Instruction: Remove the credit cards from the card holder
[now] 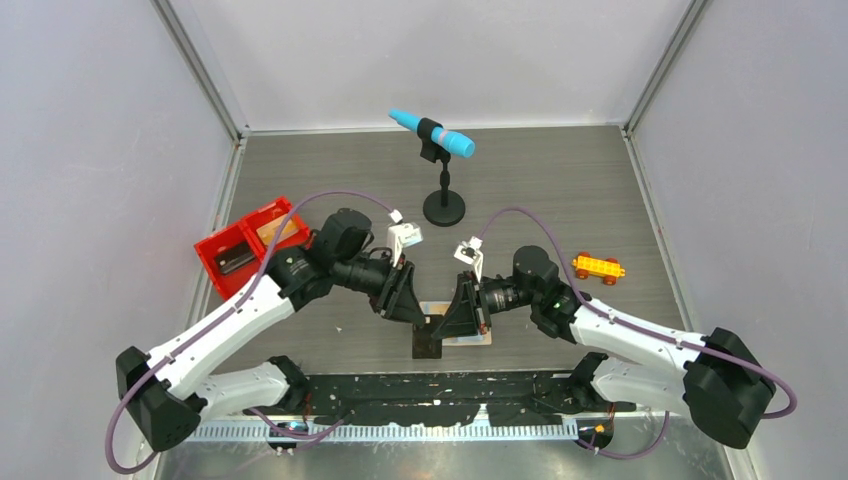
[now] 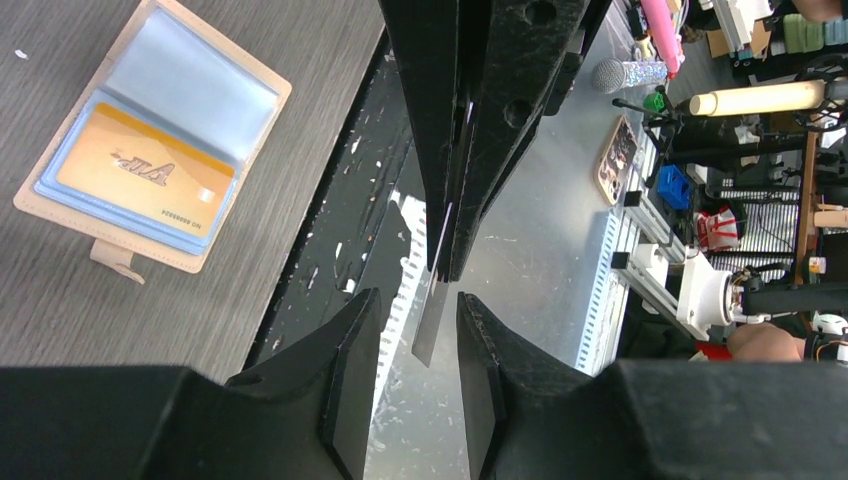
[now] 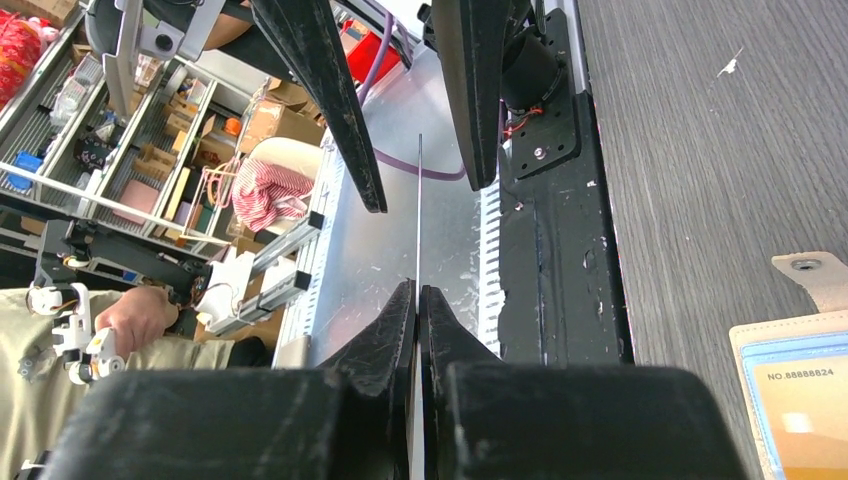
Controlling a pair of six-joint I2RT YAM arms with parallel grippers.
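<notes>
A thin dark card hangs edge-on from my right gripper, which is shut on it. My left gripper is part open, its fingertips either side of the card's edge; in the right wrist view they flank the card from beyond. The card holder lies open on the table below, with an orange card in a blue-edged pocket and an empty pocket above it; in the top view it is mostly hidden by the grippers.
A red tray sits at the left, a blue microphone on a stand at the back middle, a yellow toy car at the right. The table's dark front edge lies just below the grippers.
</notes>
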